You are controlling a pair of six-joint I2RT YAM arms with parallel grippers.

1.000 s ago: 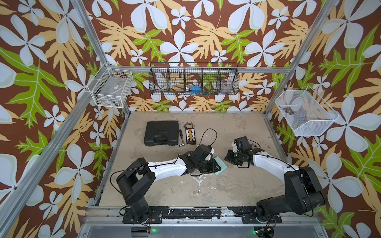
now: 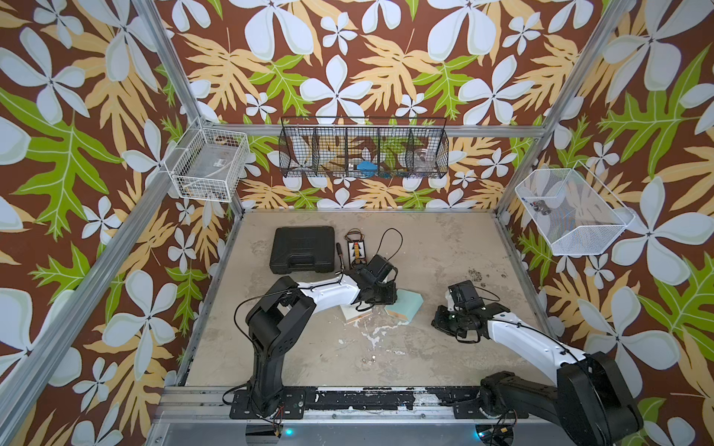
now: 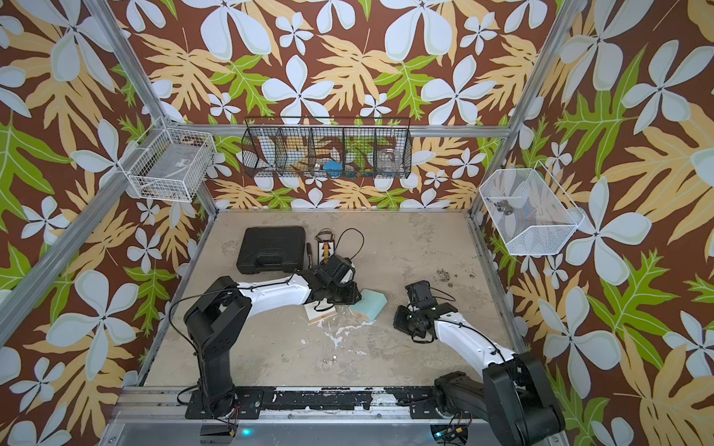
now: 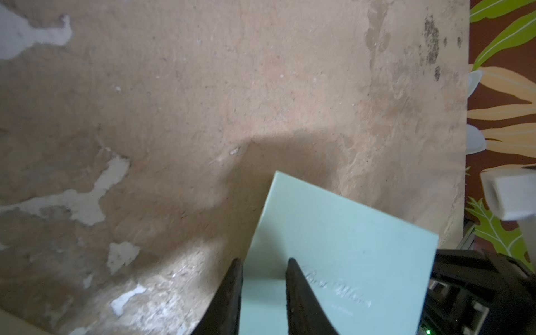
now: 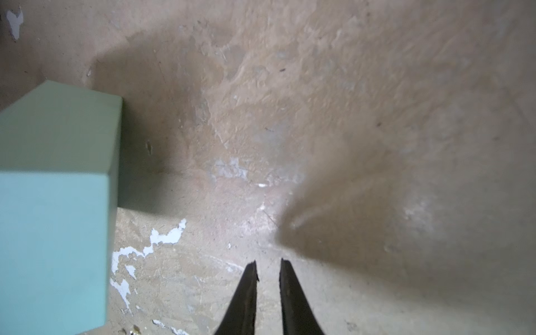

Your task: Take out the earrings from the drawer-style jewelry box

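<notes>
The mint-green jewelry box (image 2: 405,305) stands mid-table, with pale lettering on its face in the left wrist view. At its left edge, my left gripper is shut on it: one finger lies beside the edge, the other across the lettered face. A pale, flat, wood-edged piece (image 2: 355,314), perhaps a drawer, lies left of the box, partly under the left arm. My right gripper is to the right of the box, apart from it, with its narrowly parted fingers over bare table. No earrings can be made out.
Behind the left arm lie a black case (image 2: 302,249), a small tool (image 2: 340,255) and an orange-and-white item (image 2: 357,251). Wire baskets (image 2: 364,152) hang on the back and side walls. Table is clear at the front and back right.
My right gripper has moved away from the box, toward the front. My left gripper and the box have shifted slightly left and back. The pale piece has come into view.
</notes>
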